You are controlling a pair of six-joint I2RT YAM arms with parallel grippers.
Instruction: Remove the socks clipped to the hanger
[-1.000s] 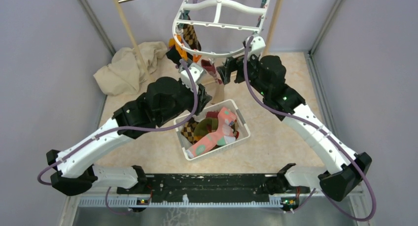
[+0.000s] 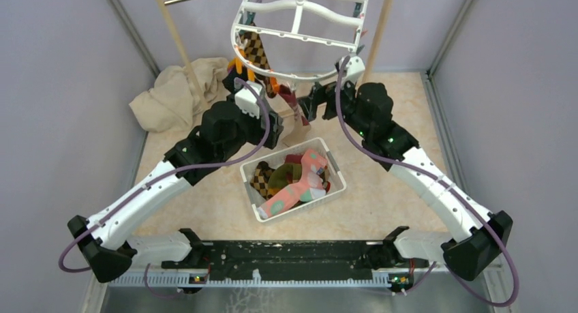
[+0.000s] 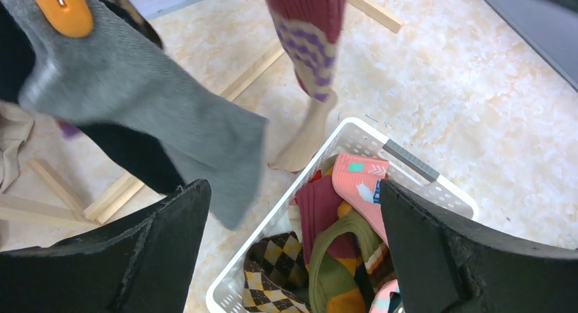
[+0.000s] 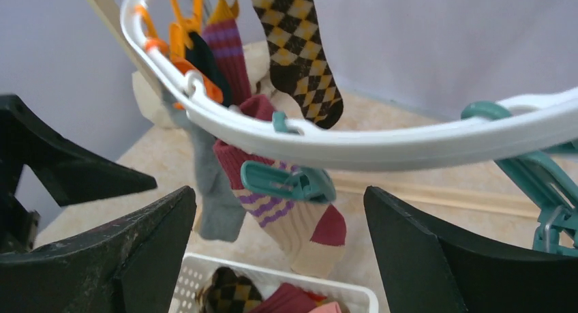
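Note:
The white hanger hangs over the back, socks still clipped: checkered, red-and-beige and grey among them. My left gripper is open below the grey and red socks, which hang before it, blurred in its wrist view. My right gripper is open at the hanger's front rail, facing a teal clip with the red-and-beige sock below it. A white basket holds several loose socks under both arms.
A beige cloth lies at the back left. Wooden frame posts stand around the hanger. Grey walls enclose both sides; the floor right of the basket is clear.
The hanger is slightly left of where it was a second ago.

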